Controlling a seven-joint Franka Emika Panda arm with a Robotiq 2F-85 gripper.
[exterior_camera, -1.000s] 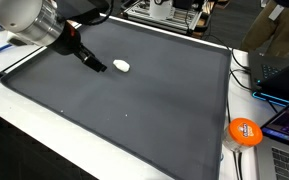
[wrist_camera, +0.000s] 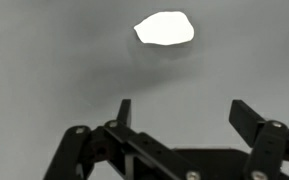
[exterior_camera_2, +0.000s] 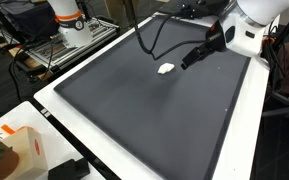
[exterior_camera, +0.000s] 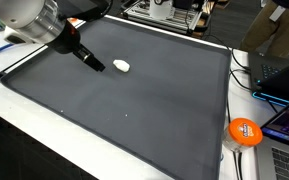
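A small white object (exterior_camera: 121, 66) with a rounded, uneven outline lies on the dark grey board. In the wrist view the white object (wrist_camera: 165, 28) shows near the top, ahead of the fingers and apart from them. My gripper stands open, its two black fingers wide apart with only bare board between them. From exterior view 1 the gripper (exterior_camera: 98, 67) hangs low over the board, just left of the white object. Exterior view 2 shows the white object (exterior_camera_2: 166, 68) a little left of the gripper (exterior_camera_2: 184, 66).
Most of the grey board (exterior_camera: 164, 105) is bare. An orange-lidded container (exterior_camera: 245, 133) stands beyond the board's right edge, near a laptop (exterior_camera: 284, 125). Dark cables (exterior_camera_2: 149, 45) arch over the board near the arm.
Hardly anything differs. The arm appears almost still over the last second, and the white object lies in the same place.
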